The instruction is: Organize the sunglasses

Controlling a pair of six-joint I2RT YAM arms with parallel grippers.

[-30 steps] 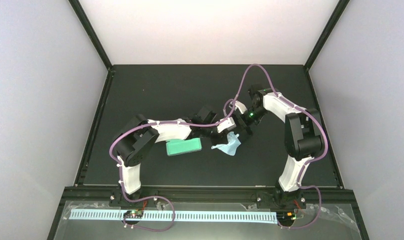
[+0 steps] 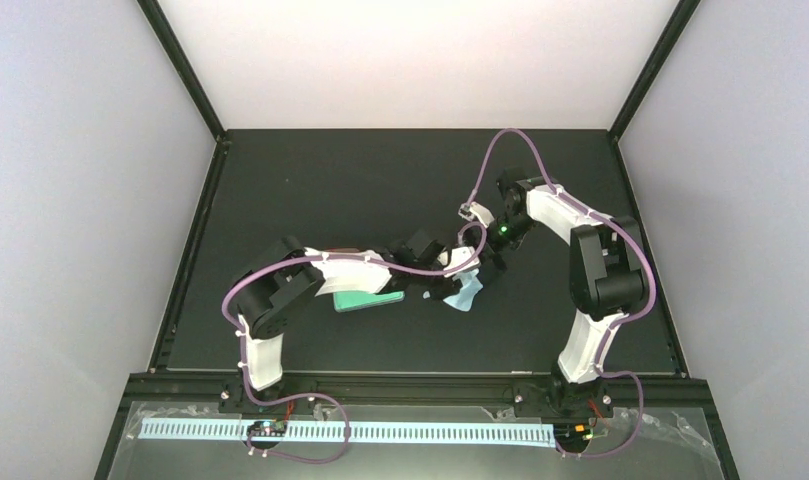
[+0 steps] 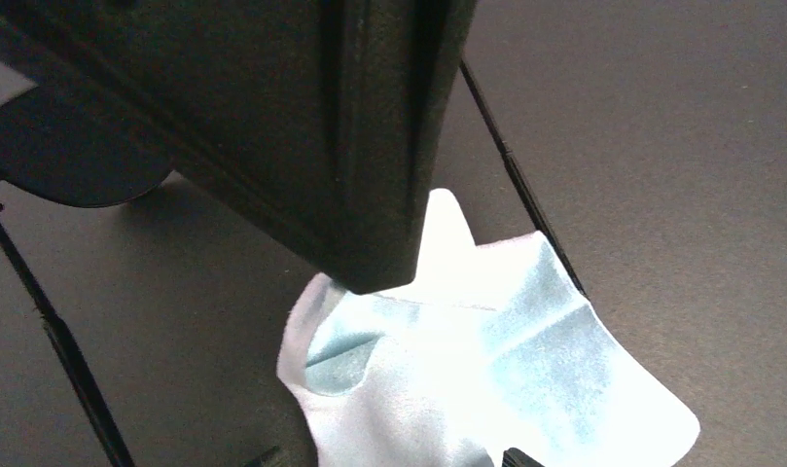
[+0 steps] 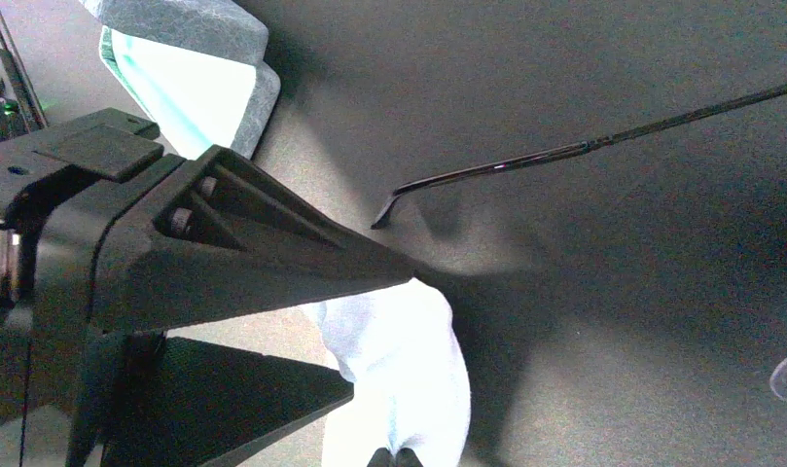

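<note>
A pale blue cloth (image 2: 463, 293) lies crumpled near the table's middle, below both grippers. The sunglasses (image 3: 63, 146) show a dark lens and thin temples around the cloth in the left wrist view; a black temple (image 4: 506, 163) also crosses the right wrist view. My left gripper is open above the cloth, its fingertips mostly at the lower frame edge. My right gripper is shut low at the cloth, whose white part lies by its tips; whether any is pinched is unclear. A teal case (image 2: 365, 300) lies partly under the left arm.
In the right wrist view the case (image 4: 195, 97) appears open, with a grey outside. The back and front of the dark table (image 2: 230, 330) are largely clear. Both arms crowd the middle.
The left arm has shifted slightly toward the front and right, covering a little more of the case and cloth. The right arm looks unchanged.
</note>
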